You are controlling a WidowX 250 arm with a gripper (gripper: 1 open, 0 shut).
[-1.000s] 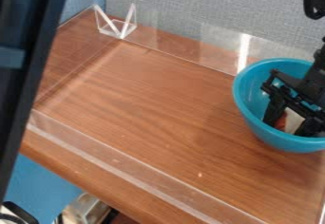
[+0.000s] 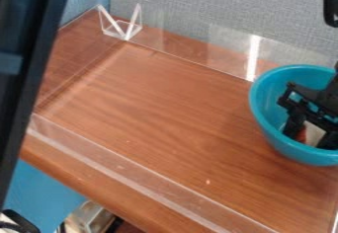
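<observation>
A teal bowl (image 2: pixel 272 96) sits at the right side of the wooden tray floor, partly out of frame. My black gripper (image 2: pixel 306 116) reaches down inside it from the right edge. Low in the bowl, behind the fingers, a small reddish and pale object (image 2: pixel 303 134) is partly visible. The fingertips are largely hidden, so whether they grip that object is hard to see.
The wooden surface (image 2: pixel 156 119) left of the bowl is clear, bordered by transparent walls and a grey back panel (image 2: pixel 199 20). A white angular bracket (image 2: pixel 121 28) stands at the back left. A dark panel fills the left edge.
My gripper and the bowl have shifted slightly to the right, and less of the object in the bowl shows.
</observation>
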